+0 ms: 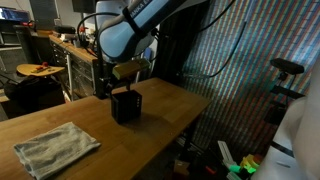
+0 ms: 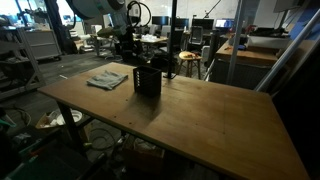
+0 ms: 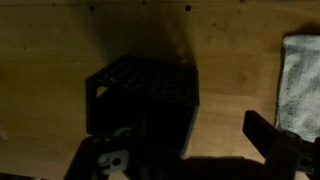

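A black open-topped box [image 1: 126, 108] with mesh sides stands upright on the wooden table. My gripper is open above it, with nothing between its fingers. In the wrist view one finger overlaps the dark inside of the box [image 3: 150, 112], while the other finger [image 3: 262, 134] is out over bare wood, between box and cloth. A light grey folded cloth [image 1: 57, 150] lies flat near the table's left end in exterior view 1. Whether the gripper touches the box rim cannot be told, and the bottom of the box is too dark to make out.
Much of the wooden table [image 2: 220, 115] is bare on the far side of the box from the cloth. A vertical metal post [image 2: 171, 40] rises behind the table. Cables hang along the white arm [image 1: 122, 40].
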